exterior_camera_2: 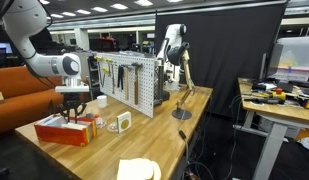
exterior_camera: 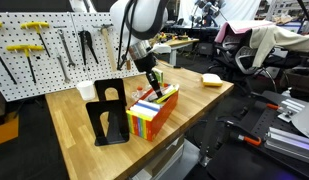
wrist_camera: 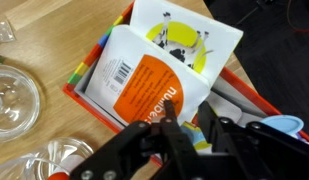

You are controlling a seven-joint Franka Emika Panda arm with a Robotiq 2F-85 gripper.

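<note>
A long red box (exterior_camera: 167,112) with a multicoloured end stands on the wooden table, open at the top. Inside it, the wrist view shows a white and orange packet (wrist_camera: 146,82) with a barcode, overlapping a white and yellow-green card (wrist_camera: 184,38) printed with cows. My gripper reaches down over the box at the packet's lower right corner. Its dark fingers stand apart, with a gap between them. Whether either finger touches the packet cannot be made out. Part of the box's contents is hidden beneath the gripper.
Beside the box are glass jars (wrist_camera: 12,100) and a black stand (exterior_camera: 107,112). A white mug (exterior_camera: 87,90) stands farther back. Toward the far end, a yellowish container (exterior_camera: 211,79) sits on the table. The pegboard (exterior_camera_2: 127,83) rises behind the workspace.
</note>
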